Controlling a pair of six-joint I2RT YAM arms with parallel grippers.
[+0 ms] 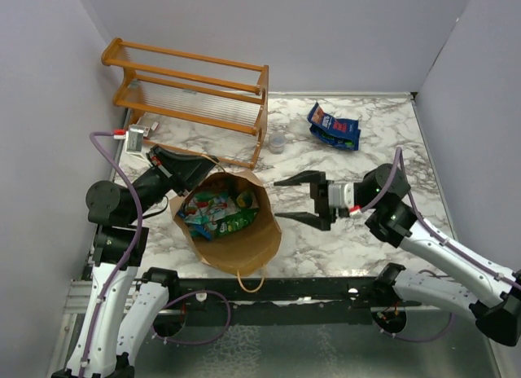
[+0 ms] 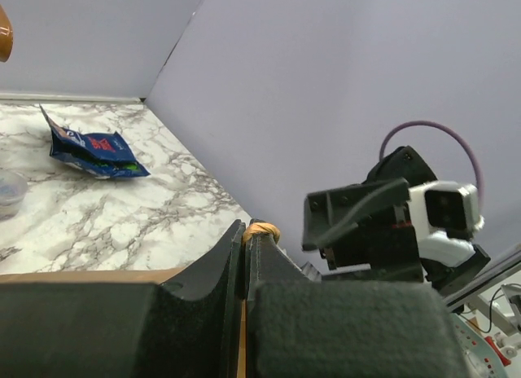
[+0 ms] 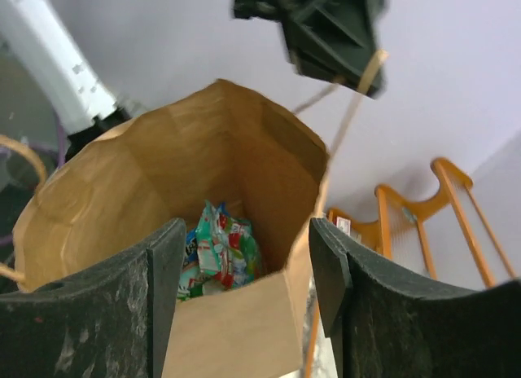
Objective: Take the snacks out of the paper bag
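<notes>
The brown paper bag [image 1: 244, 243] stands open at the table's left front, with green, blue and red snack packets [image 1: 212, 211] inside, also seen in the right wrist view [image 3: 228, 252]. My left gripper is shut at the bag's upper rim, with the bag's twisted handle at its fingertips. My right gripper [image 1: 291, 198] stands open just right of the bag, facing its mouth, nothing between its fingers. A dark blue snack packet [image 1: 334, 129] lies on the table at the back right.
A wooden rack [image 1: 187, 93] stands at the back left, a small clear cup [image 1: 276, 142] beside it. Grey walls bound both sides. The marble top right of the bag is clear apart from the right arm and the dark blue snack packet further back.
</notes>
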